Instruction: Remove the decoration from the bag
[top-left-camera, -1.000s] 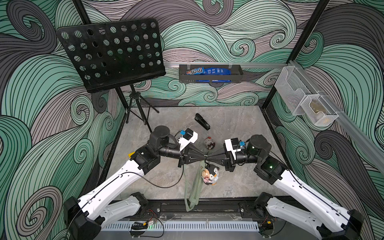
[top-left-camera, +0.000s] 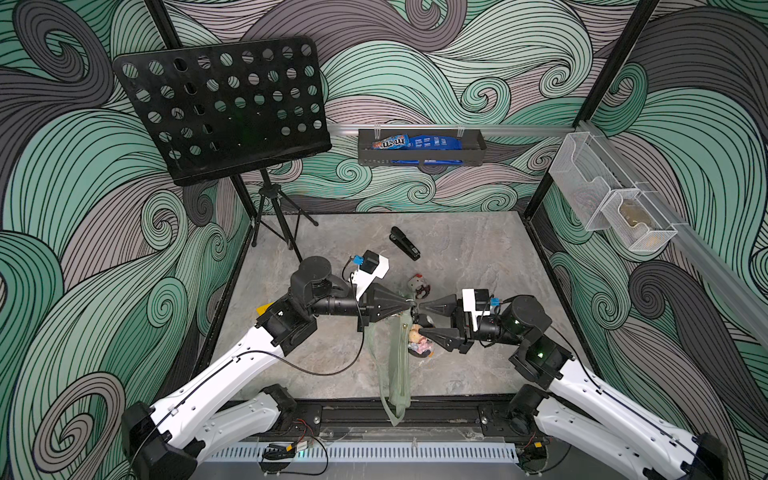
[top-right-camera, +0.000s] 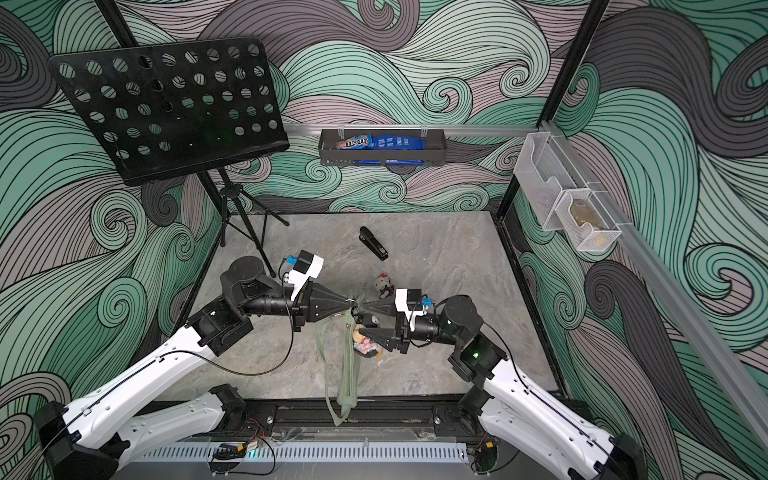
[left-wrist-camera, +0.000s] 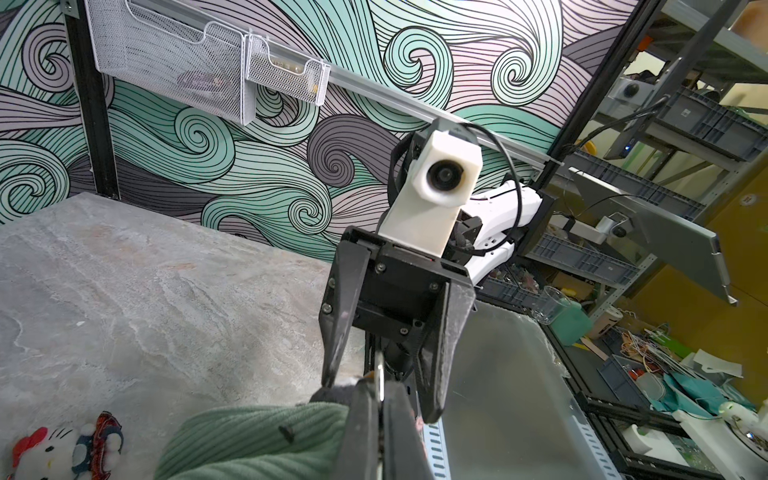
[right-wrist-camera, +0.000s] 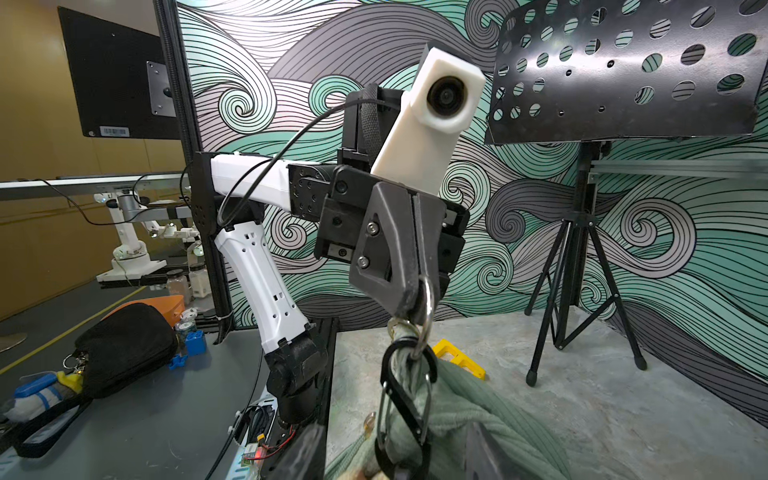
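Note:
The green bag (top-left-camera: 393, 364) hangs at the table's front middle, gathered below a metal ring (right-wrist-camera: 427, 312). My left gripper (top-left-camera: 413, 304) is shut on that ring, whose thin metal shows between its fingertips in both wrist views. From the ring hangs a black carabiner (right-wrist-camera: 408, 400) with metal gates. My right gripper (top-left-camera: 422, 320) stands open facing the left one; in the right wrist view its fingers (right-wrist-camera: 484, 456) lie either side of the carabiner, not closed on it. A plush doll decoration (top-left-camera: 419, 345) hangs beside the bag, partly hidden by the right gripper.
Behind the grippers a small plush (top-left-camera: 417, 286) lies on the table, seen as a Hello Kitty toy (left-wrist-camera: 52, 456) in the left wrist view. A black object (top-left-camera: 405, 242) lies farther back. A music stand (top-left-camera: 224, 108) rises at back left. The right side of the table is clear.
My right gripper was shut with its tips against the left's. It opened and backed right. The left gripper stayed nearly in place; the bag and doll swung.

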